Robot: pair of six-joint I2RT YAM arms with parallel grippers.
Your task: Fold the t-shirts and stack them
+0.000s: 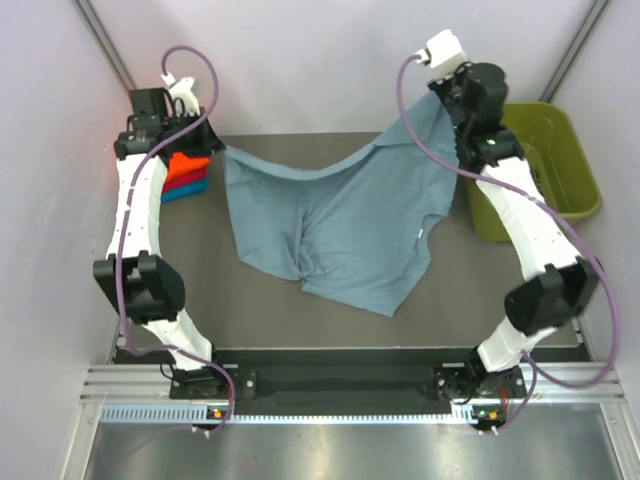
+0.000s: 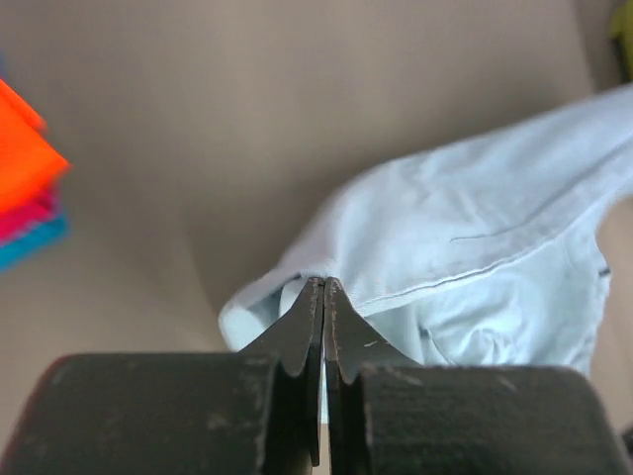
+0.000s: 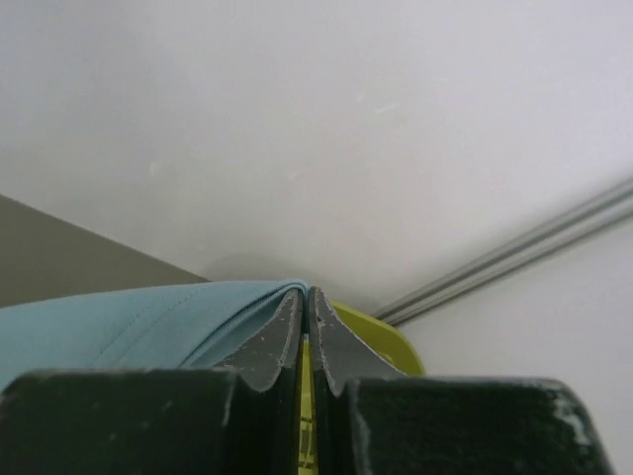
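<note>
A grey-blue t-shirt (image 1: pixel 350 230) hangs spread between my two grippers, its upper edge lifted and sagging in the middle, its lower part lying on the table. My left gripper (image 1: pixel 218 148) is shut on one corner of it; in the left wrist view the cloth (image 2: pixel 435 218) runs from the closed fingertips toward the upper right. At the top right, my right gripper (image 1: pixel 436 88) is shut on the opposite corner, and the fabric (image 3: pixel 138 322) stretches left from its tips in the right wrist view. A stack of folded orange, red and blue shirts (image 1: pixel 185 175) sits beside the left gripper.
A yellow-green basket (image 1: pixel 575 160) stands at the back right, partly behind the right arm. Bare table (image 1: pixel 190 290) shows at the front left and along the front edge. White walls close in the sides and back.
</note>
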